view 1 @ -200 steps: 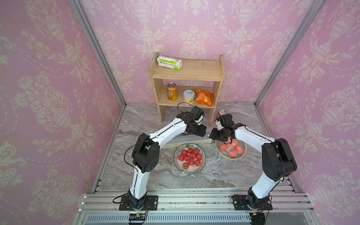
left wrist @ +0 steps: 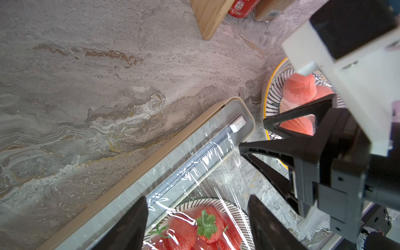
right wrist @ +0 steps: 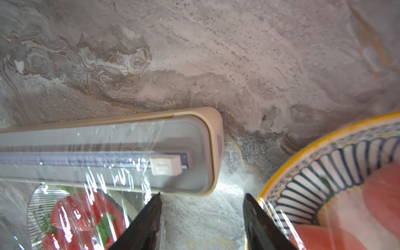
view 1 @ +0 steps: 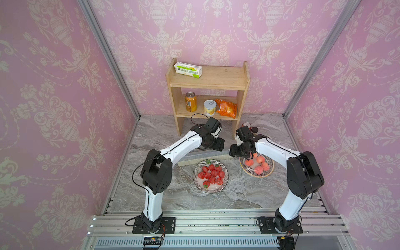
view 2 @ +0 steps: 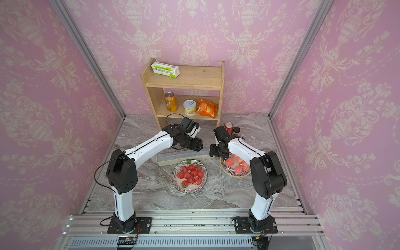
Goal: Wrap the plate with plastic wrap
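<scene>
A plate of strawberries (view 1: 210,175) sits front center, with a long plastic wrap dispenser (right wrist: 108,133) behind it. Clear film stretches from the dispenser over the strawberries, as both wrist views show. My left gripper hangs above the dispenser, fingers apart at the bottom of its view. My right gripper is over the dispenser's right end, fingers apart, beside a yellow-rimmed plate (right wrist: 300,166) of pinkish round pieces. Nothing solid shows between either pair of fingers.
A wooden shelf (view 1: 208,77) at the back holds a box, cans and an orange bag. A red can (view 2: 228,127) and a dark item stand by its right foot. The countertop's left and front are largely clear.
Over the last second both arms have shifted slightly leftward in the top left view. The plates look unchanged.
</scene>
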